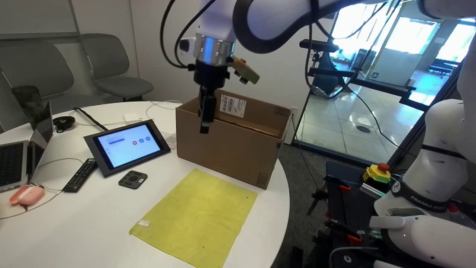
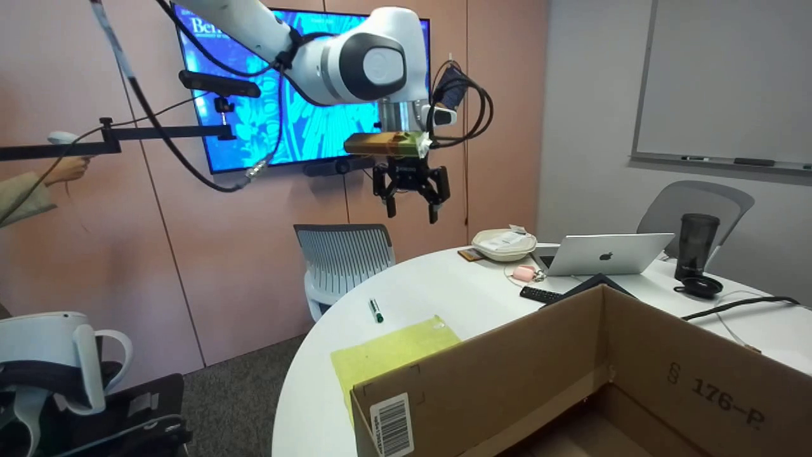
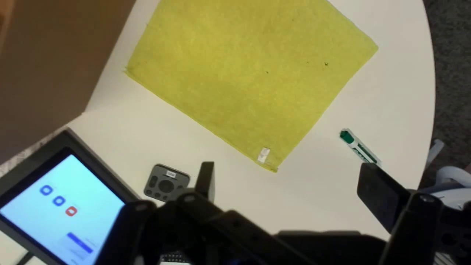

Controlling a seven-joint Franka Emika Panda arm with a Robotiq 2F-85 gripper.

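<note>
My gripper hangs high above the table, its fingers wide apart and empty. In the wrist view its two fingers stand well apart over bare table. A yellow cloth lies flat on the white table, with a small white tag at one corner. Beside the cloth rests a green-capped marker, which shows in exterior view 2 as a small marker near the table's edge. The open cardboard box stands upright at the cloth's other side. Most of the box's floor is hidden.
A tablet on a stand, a small dark controller and a black remote occupy the table near the box. The laptop, a pink case and a pale bowl sit farther off. Bare table surrounds the marker.
</note>
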